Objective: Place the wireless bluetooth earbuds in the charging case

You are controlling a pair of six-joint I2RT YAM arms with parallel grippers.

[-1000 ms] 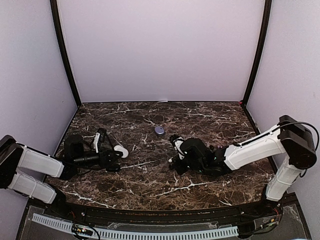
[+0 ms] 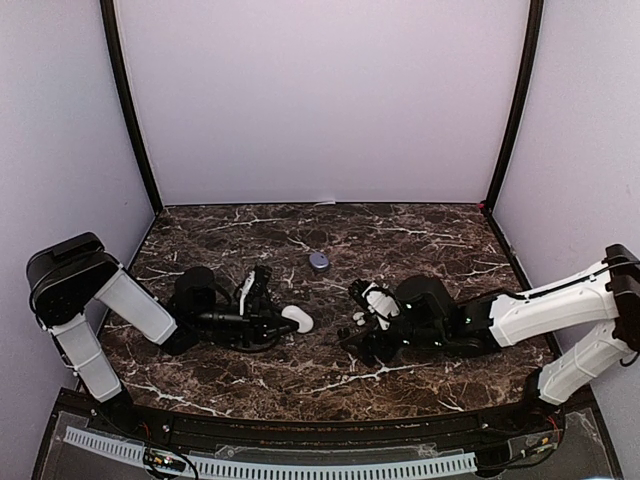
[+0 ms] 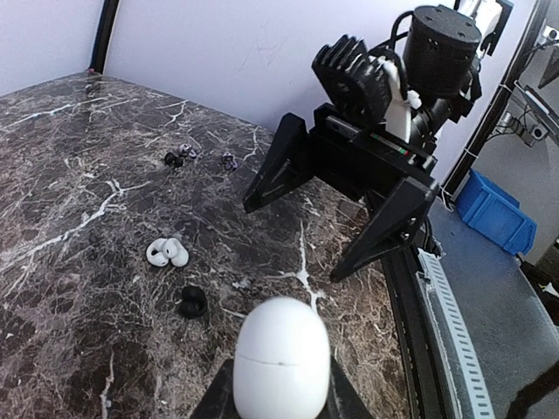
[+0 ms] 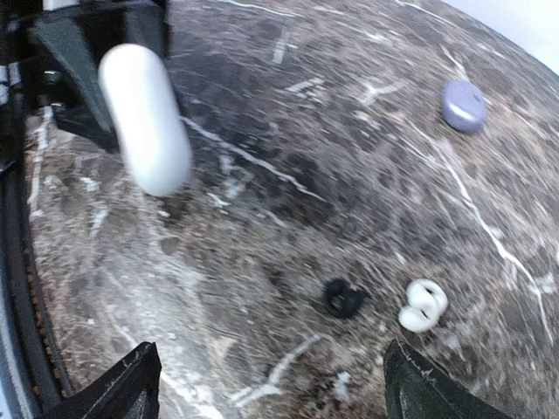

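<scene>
In the left wrist view, a rounded white case (image 3: 281,362) is clasped end-on by my left gripper (image 2: 286,322), which is shut on it above the table. The right wrist view shows two small pairs of earbuds on the marble surface: a white pair (image 4: 424,305) and, close to its left, a black pair (image 4: 342,298). My right gripper hangs over the table with its fingers wide apart and nothing between them. Both pairs lie beyond its fingertips (image 4: 410,362). Which pair belongs to the white case cannot be told.
A lilac rounded case (image 2: 318,261) rests farther back at mid-table. More small dark earbuds (image 3: 175,160) lie on the far side in the left wrist view. The table's back and left areas are clear, and a blue bin (image 3: 496,214) sits off the table.
My left gripper has carried the white case rightward toward the middle. My right gripper has shifted right. The lilac case has stayed put.
</scene>
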